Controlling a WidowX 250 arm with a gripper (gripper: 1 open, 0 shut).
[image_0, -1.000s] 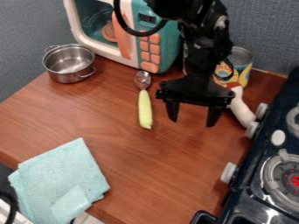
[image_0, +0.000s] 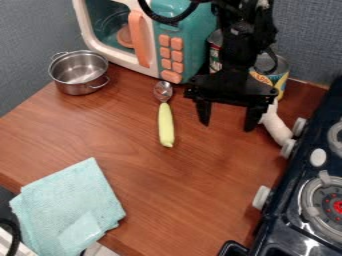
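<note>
My black gripper (image_0: 227, 118) hangs over the wooden counter at the back right, fingers pointing down and spread apart with nothing visible between them. Left of it lies a yellow corn cob (image_0: 166, 126) with a metal spoon (image_0: 163, 91) just above it. A white rolling pin or similar white object (image_0: 274, 125) lies right of the gripper, partly hidden behind it.
A toy microwave (image_0: 170, 55), steel pot (image_0: 79, 72) and cans (image_0: 274, 70) line the back. A black stove (image_0: 307, 200) fills the right edge. A folded cloth (image_0: 67, 208) lies front left. The counter's middle is clear.
My gripper has shifted slightly right and up toward the back since a second ago. The objects on the counter look unchanged.
</note>
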